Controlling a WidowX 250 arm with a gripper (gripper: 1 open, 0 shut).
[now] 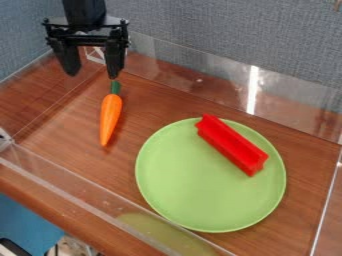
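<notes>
The black gripper hangs at the upper left, open, its two fingers spread wide with nothing between them. Below its right finger lies an orange carrot with a green top on the wooden surface. On the right, a red block-like bar rests on a green plate.
The wooden tray floor is bordered by clear walls, with grey padded panels behind. Bare wood shows left of the carrot and between carrot and plate.
</notes>
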